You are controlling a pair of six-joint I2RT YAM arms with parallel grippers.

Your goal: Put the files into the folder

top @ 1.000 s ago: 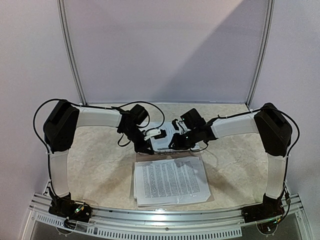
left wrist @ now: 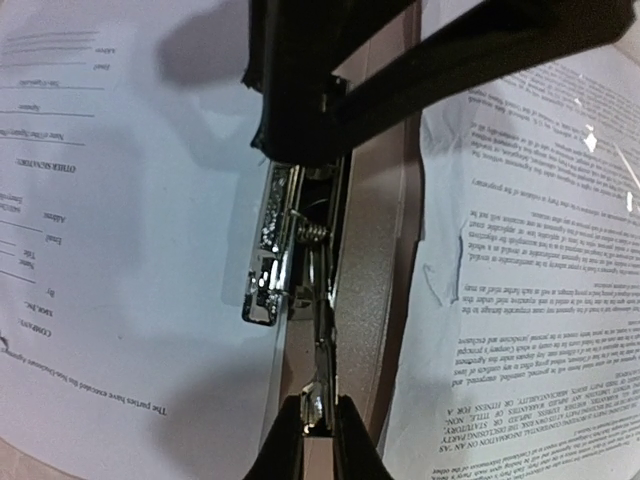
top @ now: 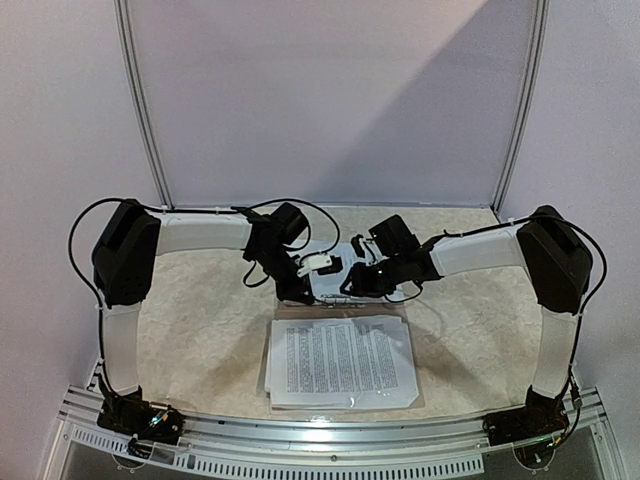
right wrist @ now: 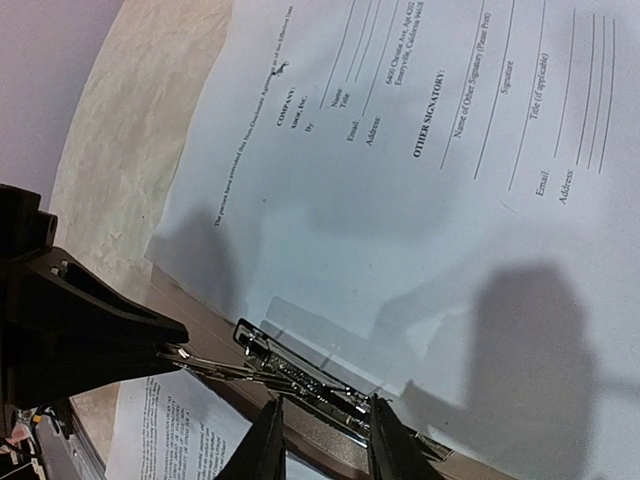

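Note:
The open folder (top: 338, 312) lies flat on the table, its spine running across. White printed pages lie on both halves: the far sheet (right wrist: 470, 240) is partly covered by my arms, the near stack (top: 345, 365) is in plain view. A metal clip (left wrist: 270, 270) is fixed along the spine beside the far sheet's edge. My left gripper is shut on the end of the clip's lever (left wrist: 323, 340). Further along the spine, my right gripper has its fingers around the clip's middle and appears shut on it.
Bare table (top: 200, 330) lies to the left and right of the folder. My two grippers are close together over the spine. The near stack stays clear of both arms, and a metal rail (top: 320, 432) borders the table's front.
Both grippers have shifted slightly to the right in the top view over the last second. The folder has turned a little with them and its near edge now lies straighter.

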